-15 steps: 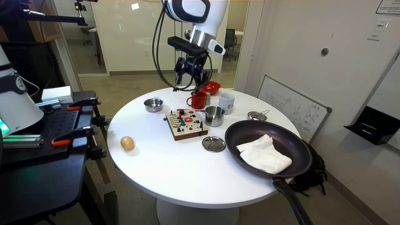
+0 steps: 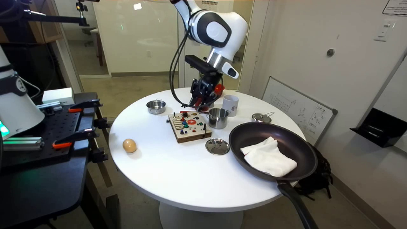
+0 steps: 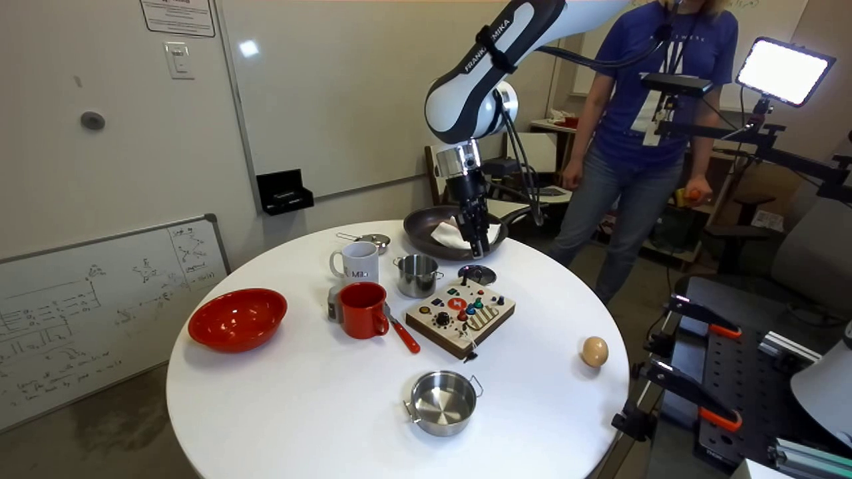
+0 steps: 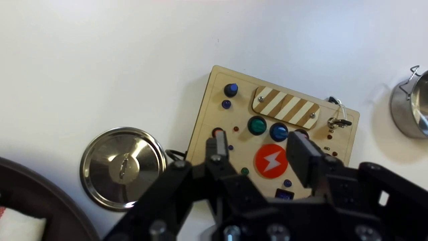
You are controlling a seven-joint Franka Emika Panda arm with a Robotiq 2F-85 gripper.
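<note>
My gripper is open, its two fingers (image 4: pixel 217 150) apart with nothing held between them. In the wrist view it hangs over a wooden board (image 4: pixel 202 116) with coloured knobs, a striped plate and a red lightning disc. Exterior view 2 shows the gripper (image 3: pixel 479 249) pointing down, clear above the tabletop. A steel lid (image 4: pixel 102 172) lies beside the board. The near side of the board is partly hidden by the gripper in the wrist view.
Near the board stand a steel pot (image 3: pixel 419 277), a red mug (image 3: pixel 363 307) and a white mug (image 3: pixel 357 260). A black pan (image 2: pixel 272 131) holds a white cloth (image 2: pixel 269 158). A red bowl (image 3: pixel 237 318), small steel pan (image 3: pixel 444 402) and brown ball (image 2: pixel 129 145) stand farther out. The table's front left is clear.
In exterior view 1 my arm has come lower and slightly right, now covering much of the red mug and bowl. The fingers look closer together. The tabletop objects appear unmoved.
</note>
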